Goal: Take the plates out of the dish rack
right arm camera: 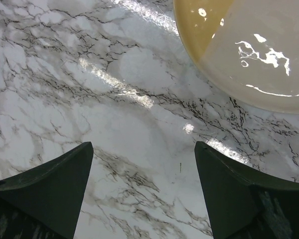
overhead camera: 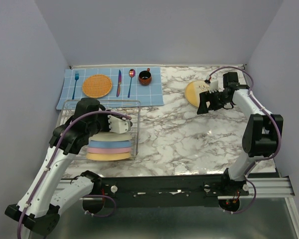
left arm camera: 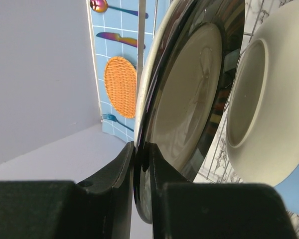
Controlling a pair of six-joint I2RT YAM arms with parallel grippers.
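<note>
In the left wrist view, my left gripper is shut on the rim of a glossy dark plate [left arm camera: 231,30] standing on edge in the dish rack [overhead camera: 138,127]. A pale rim [left arm camera: 152,62] runs close against its far side; whether that too is pinched, I cannot tell. Nearer the front stand a cream plate [overhead camera: 112,137], a blue plate [overhead camera: 109,144], a pink plate [overhead camera: 109,150] and a yellow plate [overhead camera: 109,157]. My right gripper is open and empty, above the counter beside a flat yellow plate [right arm camera: 192,30]. The left arm hides the rack's left part from above.
Behind the rack lies a blue mat [overhead camera: 152,92] carrying a woven round [overhead camera: 96,86], a fork [overhead camera: 75,85], a knife [overhead camera: 119,83], a spoon [overhead camera: 130,82] and a brown mug [overhead camera: 145,77]. Bare marble counter [overhead camera: 172,137] spreads between the rack and the right arm.
</note>
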